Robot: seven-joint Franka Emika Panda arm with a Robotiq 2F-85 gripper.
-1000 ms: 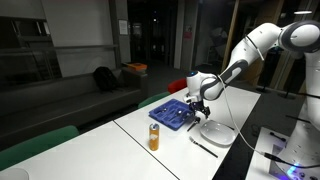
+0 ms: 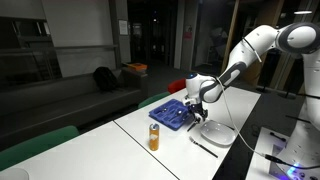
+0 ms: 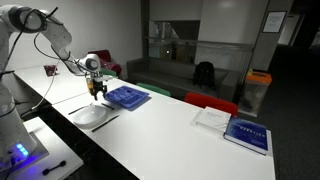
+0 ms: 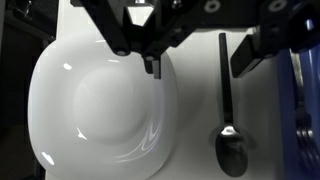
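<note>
A white plate (image 4: 105, 105) fills the left of the wrist view. To its right lies a spoon (image 4: 231, 150), bowl toward the bottom and black handle running up to my gripper. The gripper's fingers stand apart, with a finger (image 4: 152, 65) over the plate's edge and the other just right of the spoon handle. Nothing is gripped. A blue tray (image 4: 294, 130) at the right edge holds a fork (image 4: 305, 140). In exterior view 1, the gripper (image 2: 197, 118) is low over the table between the tray (image 2: 171, 113) and the plate (image 2: 217, 133).
A dark utensil (image 2: 203, 148) lies in front of the plate. A silver-topped orange can (image 2: 154, 137) stands left of the tray. In exterior view 2, a white box (image 3: 212, 121) and a blue book (image 3: 248, 134) lie on the right. The table's middle is clear.
</note>
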